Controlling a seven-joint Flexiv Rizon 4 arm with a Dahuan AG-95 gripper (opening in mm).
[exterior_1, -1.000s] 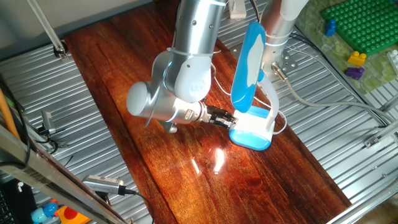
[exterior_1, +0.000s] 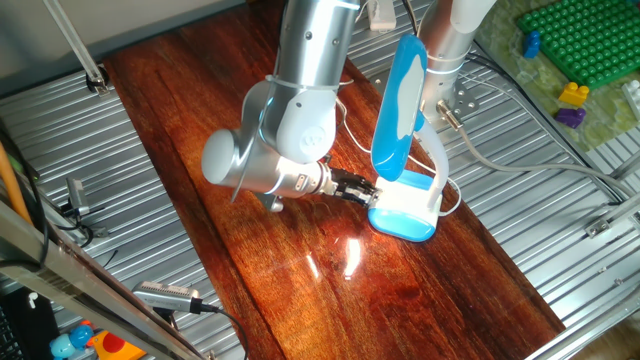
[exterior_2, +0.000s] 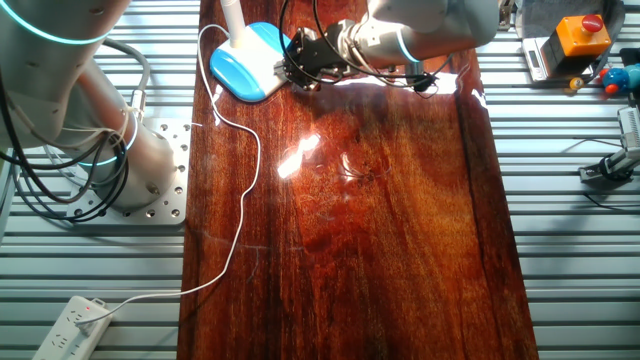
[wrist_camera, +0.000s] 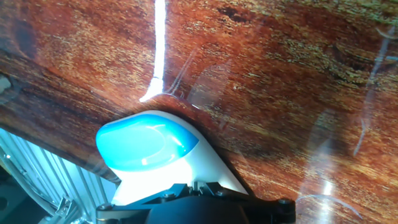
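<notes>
A blue and white desk lamp stands upright on the brown wooden board. Its slanted head (exterior_1: 398, 110) rises over the rounded base (exterior_1: 403, 222), and bright light falls on the wood nearby. My black gripper (exterior_1: 373, 193) reaches low to the side of that base, its tips at the white part. From the other side, the gripper (exterior_2: 287, 70) also meets the edge of the lamp base (exterior_2: 240, 78). In the wrist view the fingers come together at the bottom, over the white of the base (wrist_camera: 146, 144); nothing shows between them. Whether the tips press on the base cannot be made out.
A white cable (exterior_2: 243, 205) runs from the lamp over the board to a power strip (exterior_2: 70, 330). The robot's base (exterior_2: 150, 180) stands beside the board. Most of the wooden board (exterior_2: 360, 260) is clear. An orange box with a red button (exterior_2: 578, 45) sits off it.
The arm has shifted only very slightly at its wrist. The lamp and its light look the same, and the gripper's tips stay at the base.
</notes>
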